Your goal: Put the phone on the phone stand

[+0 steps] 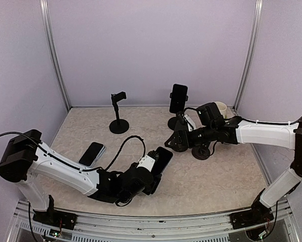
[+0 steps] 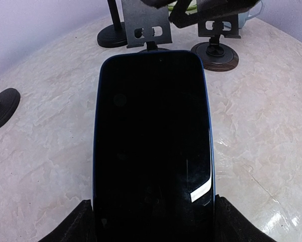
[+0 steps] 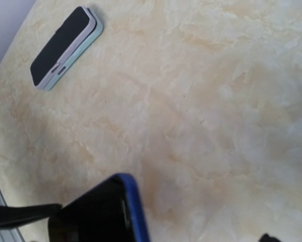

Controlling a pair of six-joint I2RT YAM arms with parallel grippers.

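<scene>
A black phone with a blue edge (image 1: 162, 159) (image 2: 153, 141) is raised in my left gripper (image 1: 153, 174) at front centre; it fills the left wrist view's middle, with the finger pads at its sides. My right gripper (image 1: 176, 137) hovers open just above and right of that phone, one finger showing beside it in the right wrist view. Behind are black stands: an empty one (image 1: 118, 123) at back left, one holding a phone (image 1: 178, 98), and two lower ones (image 2: 145, 27) (image 2: 215, 56) partly behind the right arm.
A pair of stacked phones (image 1: 92, 154) (image 3: 60, 50) lies at the left of the table. A white mug (image 1: 221, 108) stands at back right, mostly hidden. The front right of the table (image 1: 216, 186) is clear.
</scene>
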